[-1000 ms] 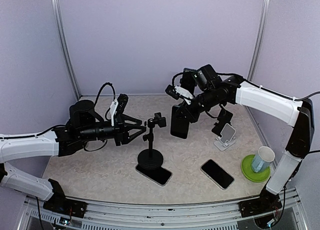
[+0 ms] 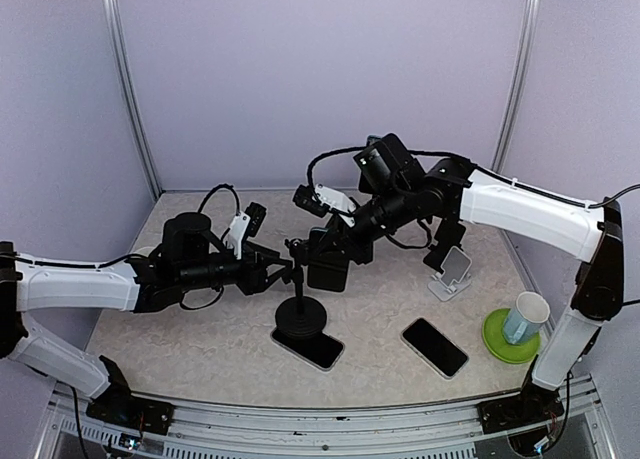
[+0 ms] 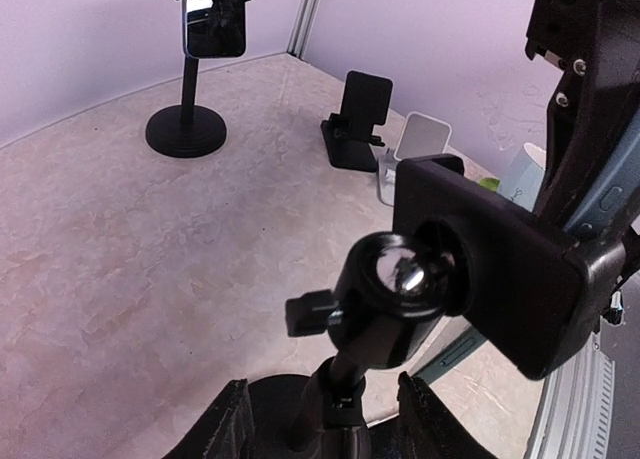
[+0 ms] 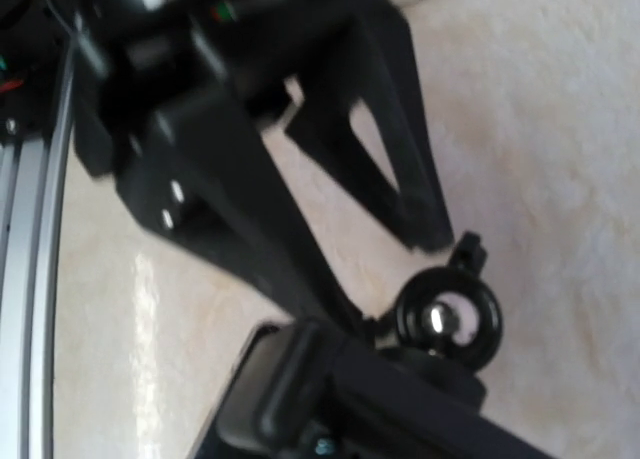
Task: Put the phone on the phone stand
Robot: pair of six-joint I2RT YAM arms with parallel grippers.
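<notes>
A black phone stand (image 2: 301, 315) with a round base and clamp head (image 3: 390, 289) stands at the centre front. My right gripper (image 2: 340, 237) is at the head, shut on a phone (image 2: 328, 274) that hangs at the stand's right side; in the left wrist view it is partly behind the head. My left gripper is around the stand's pole from the left, fingers apart on either side; contact cannot be told. The stand's ring (image 4: 449, 319) shows in the right wrist view.
A phone (image 2: 307, 351) lies by the stand's base, another (image 2: 434, 347) to the right. A mug (image 2: 525, 319) on a green plate, small stands (image 2: 450, 277) and a tall stand (image 3: 186, 131) with a phone are also present. The left table is clear.
My right gripper has carried the phone left and to the front, to the stand's head. My left gripper has moved right and slightly down onto the pole.
</notes>
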